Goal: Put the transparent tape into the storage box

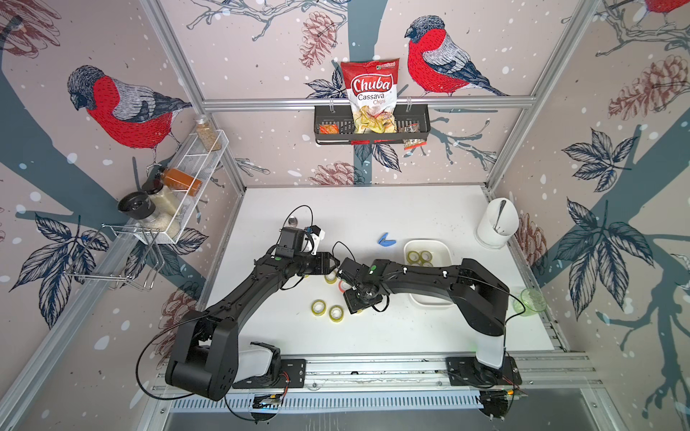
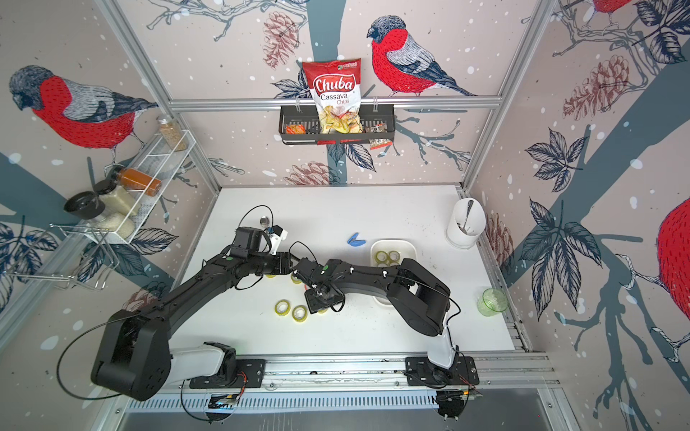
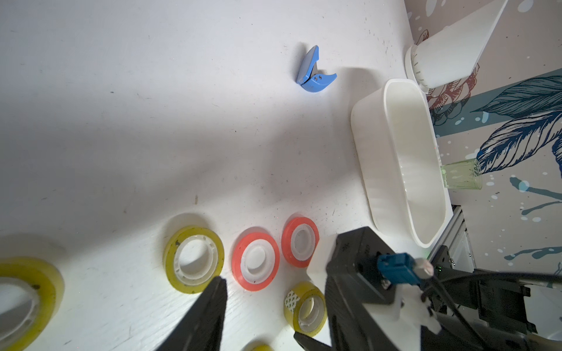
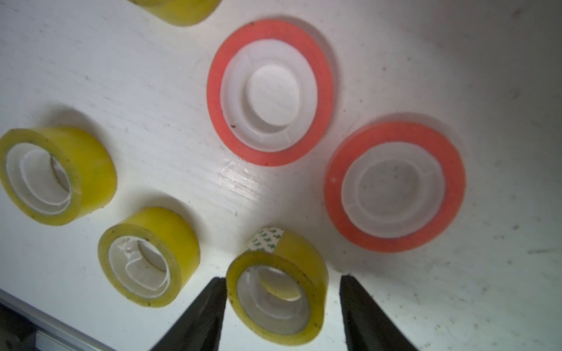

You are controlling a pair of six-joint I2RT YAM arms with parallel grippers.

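Yellow transparent tape rolls (image 1: pixel 317 301) lie on the white table, with two red rolls (image 4: pixel 269 155) among them. My right gripper is open, its fingertips either side of a yellow roll with a patterned strip (image 4: pixel 307 257). My left gripper is open above the table near the rolls, nothing between its fingertips. The white storage box (image 1: pixel 447 251) stands to the right, partly behind the right arm, with yellow rolls (image 1: pixel 418 256) inside.
A blue object (image 3: pixel 316 79) lies behind the rolls. A white canister (image 1: pixel 496 222) stands at the back right and a green glass (image 2: pixel 492 301) at the right edge. The back of the table is mostly clear.
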